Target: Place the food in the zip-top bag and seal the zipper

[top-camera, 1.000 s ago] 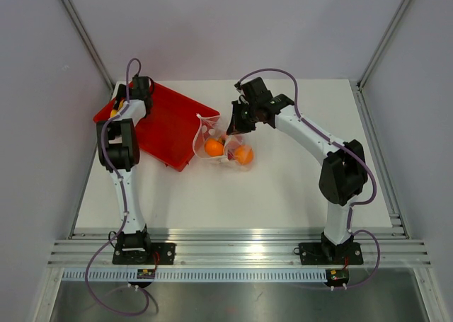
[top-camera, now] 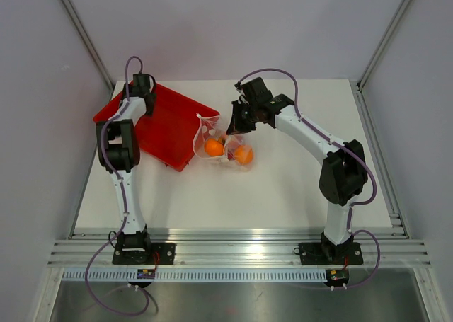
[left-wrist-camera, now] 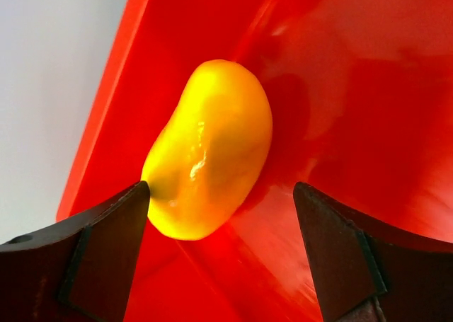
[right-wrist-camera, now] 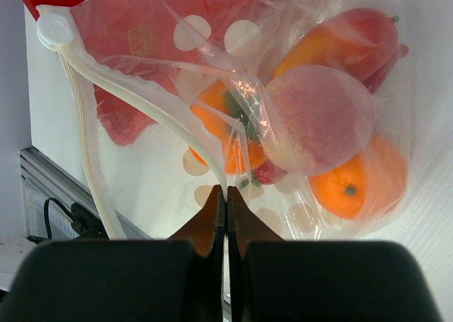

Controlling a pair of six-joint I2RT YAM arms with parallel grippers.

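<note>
A glossy yellow food item (left-wrist-camera: pixel 212 138), shaped like a potato or mango, lies against the wall of the red bin (top-camera: pixel 170 124). My left gripper is open around its lower end, above the bin's left side. In the right wrist view the zip top bag (right-wrist-camera: pixel 141 46) holds oranges (right-wrist-camera: pixel 347 191), a peach (right-wrist-camera: pixel 318 117), a red-yellow fruit (right-wrist-camera: pixel 333 42) and other pieces partly hidden by plastic. My right gripper is shut at the bag's open zipper edge; whether the thin rim is between its fingertips is hard to tell.
The white table is clear in front of the bin and bag and at the right around the right arm. Metal rails edge the table.
My left gripper has shifted slightly at the bin's left side, covering the yellow item in the top view. The right arm and bag look unchanged.
</note>
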